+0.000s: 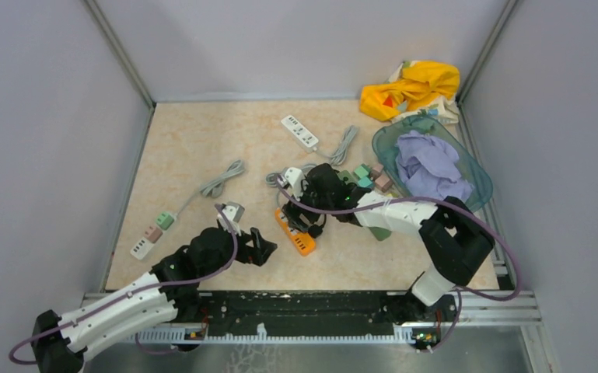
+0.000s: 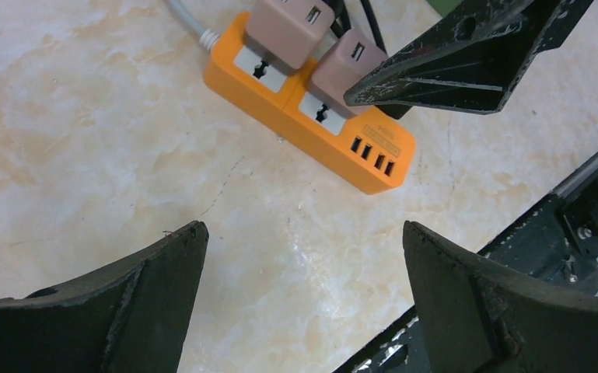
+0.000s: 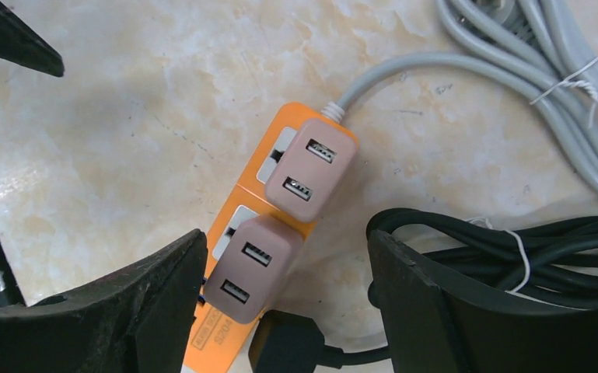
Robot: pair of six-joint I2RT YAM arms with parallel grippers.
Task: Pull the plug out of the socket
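An orange power strip [image 1: 301, 240] lies mid-table with two pink plug adapters on it, a far one [image 3: 311, 167] and a near one [image 3: 253, 268]. My right gripper hovers over it, fingers apart, the near pink adapter between and below its fingertips, with no contact clear. My left gripper stands open to the lower left of the strip in the top view, nothing between its fingers.
Coiled grey cable [image 3: 544, 78] and black cable [image 3: 560, 241] lie beside the strip. A green strip [image 1: 379, 233], a bin with cloth [image 1: 431, 163] and a white strip [image 1: 299, 132] are around. The table's left half holds another strip [image 1: 140, 249].
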